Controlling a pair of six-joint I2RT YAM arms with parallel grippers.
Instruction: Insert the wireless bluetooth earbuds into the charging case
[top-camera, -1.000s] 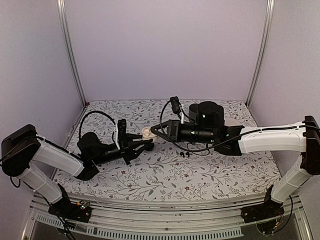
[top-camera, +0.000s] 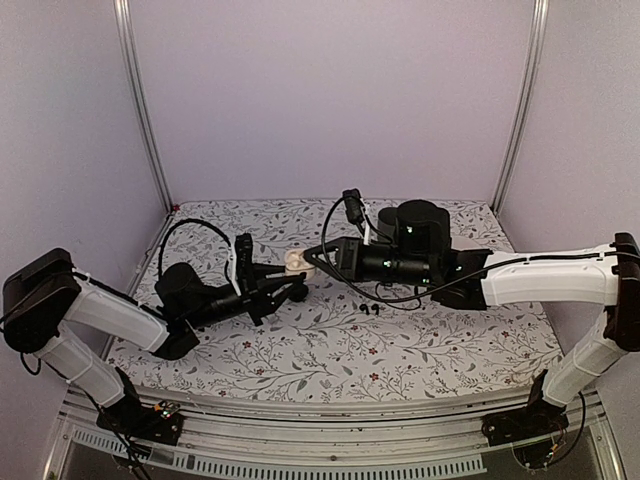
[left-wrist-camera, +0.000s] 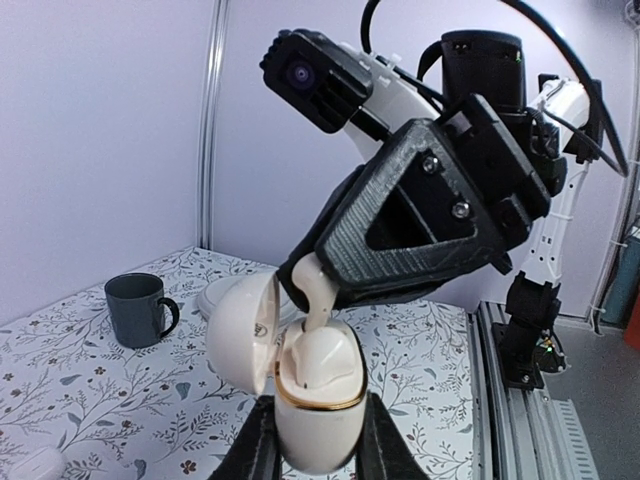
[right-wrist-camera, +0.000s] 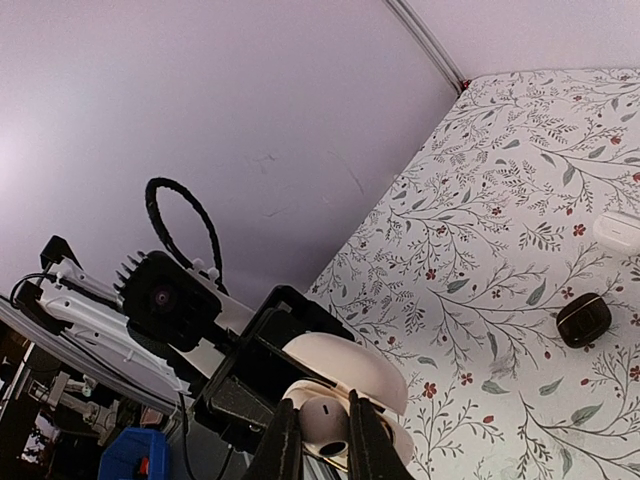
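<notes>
A white charging case (left-wrist-camera: 320, 425) with its lid (left-wrist-camera: 238, 330) raised is held in mid-air near the table's middle by my left gripper (top-camera: 290, 280), which is shut on it. A white earbud (left-wrist-camera: 318, 295) stands over the case's well, its round head between the fingers of my right gripper (top-camera: 315, 255), shut on it just above the case. In the right wrist view the earbud's round end (right-wrist-camera: 325, 420) sits between the right fingertips, in front of the case. Whether its tip sits in the well I cannot tell.
A dark mug (left-wrist-camera: 135, 310) and a white round object (left-wrist-camera: 215, 295) stand at the back right. A black case (right-wrist-camera: 583, 320) and a white case (right-wrist-camera: 617, 232) lie on the patterned table (top-camera: 330, 360). Small dark items lie right of centre; the table's front is clear.
My right gripper has moved very slightly to the right and toward the back at the case. The left gripper looks almost unmoved, still holding the case.
</notes>
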